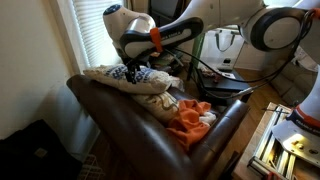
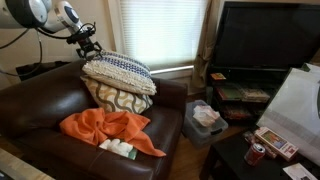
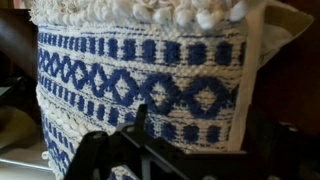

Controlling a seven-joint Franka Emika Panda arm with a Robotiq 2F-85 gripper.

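Observation:
A blue-and-white woven pillow [image 2: 118,72] with a tufted edge lies on top of a tan-and-white patterned pillow [image 2: 120,99] on the brown leather couch [image 2: 30,103]. An orange cloth [image 2: 112,127] is spread on the seat in front of them. In the second exterior view my gripper [image 2: 89,48] is above the back left end of the top pillow, close to it; whether they touch is unclear. The woven pillow [image 3: 150,85] fills most of the wrist view, and the open gripper's dark fingers show along the bottom, with nothing held between them.
The couch's back and arms rise around the pillows. A window with blinds [image 2: 158,32] is behind. To the right are a plastic bin [image 2: 203,122], a television [image 2: 265,45] and a dark table with a red can [image 2: 256,153] and boxes.

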